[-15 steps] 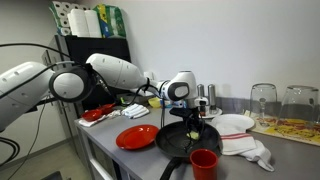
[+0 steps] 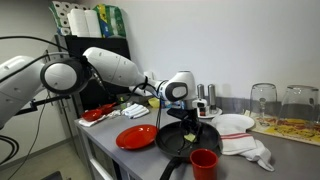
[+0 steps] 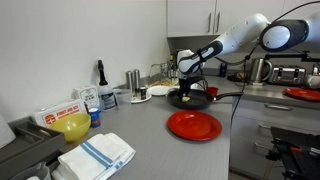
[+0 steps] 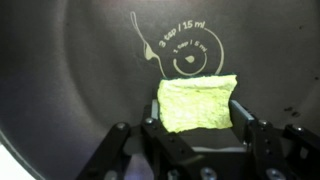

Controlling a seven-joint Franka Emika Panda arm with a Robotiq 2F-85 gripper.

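Note:
My gripper is shut on a pale yellow-green sponge (image 4: 197, 103), whose near edge lies between the two dark fingers. Below it spreads the dark frying pan (image 4: 100, 60), with pale markings on its floor. From the first exterior view, the sponge (image 2: 190, 137) shows inside the pan (image 2: 170, 140), just under the gripper. The second exterior view has the pan (image 3: 190, 101) at the far part of the counter, with the sponge (image 3: 185, 99) inside it. Whether the sponge touches the pan floor is hard to tell.
A red mug (image 2: 204, 164) stands close to the pan's handle (image 2: 172, 169). A red plate (image 2: 137, 136) lies beside the pan, and a white towel (image 2: 238, 143) lies on its other side. Glass jars (image 2: 264, 99) stand behind. Open counter (image 3: 165, 150) shows in the second exterior view.
The sponge and gripper have shifted slightly to the left within the pan in the first exterior view. Pan, mug and plate stay put.

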